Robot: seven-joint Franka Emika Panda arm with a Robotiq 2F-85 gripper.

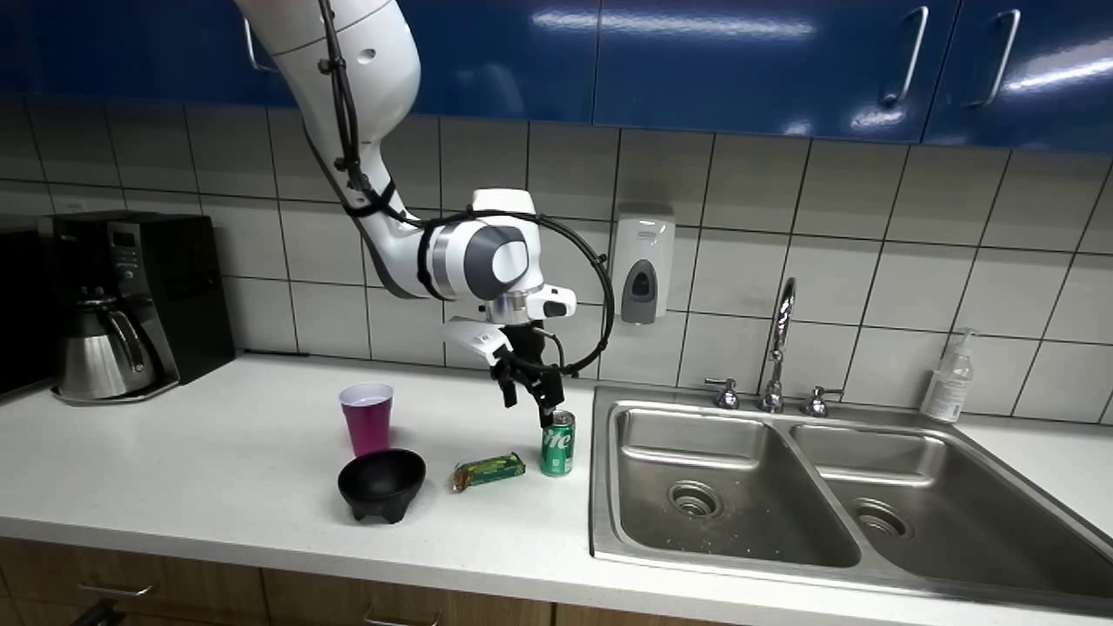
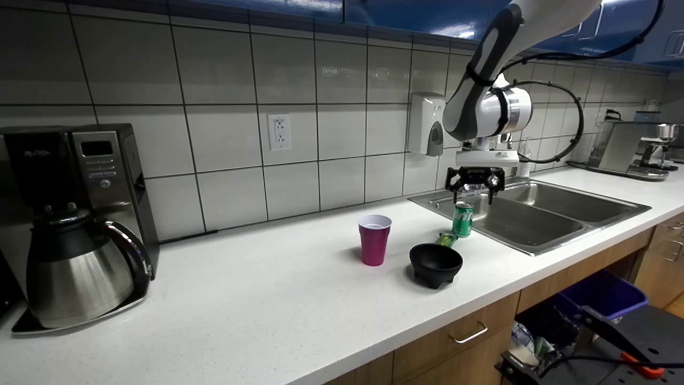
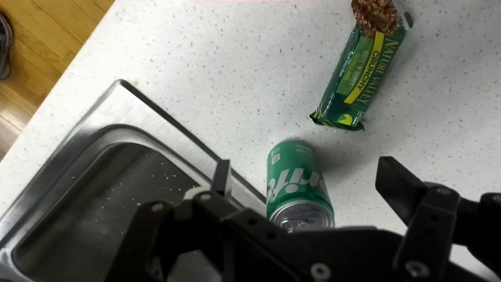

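Note:
A small green soda can (image 1: pixel 558 449) stands upright on the white counter just left of the sink. My gripper (image 1: pixel 529 410) hangs above and behind it, pointing down, its fingers wide apart and empty. In the wrist view the can (image 3: pixel 296 178) shows between the two fingers, beyond the gripper's body, which covers part of its top end. Left of the can lies a green granola bar (image 1: pixel 490 471) with one brown end. A black bowl (image 1: pixel 382 482) on short feet sits farther left, and a magenta cup (image 1: pixel 367 422) with a white inside stands upright behind it.
The double steel sink (image 1: pixel 608 501) borders the can on the right. A coffee maker (image 2: pixel 115 167) with a steel carafe stands at the far left. Between it and the cup the counter (image 2: pixel 243 282) is bare. A soap dispenser (image 1: pixel 642 261) hangs on the tiled wall.

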